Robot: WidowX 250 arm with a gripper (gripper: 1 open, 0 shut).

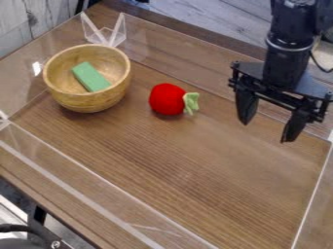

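My black gripper (pixel 268 101) hangs over the right side of the wooden table (pixel 182 175), its two fingers spread open with nothing seen between them. To its left lies a red tomato-like object (pixel 169 98) with a light green stem end, apart from the gripper. Farther left, a wooden bowl (pixel 115 96) holds a green block (pixel 88 77).
The front and middle of the table are clear. The table's back left edge runs behind the bowl, with a pale surface beyond it.
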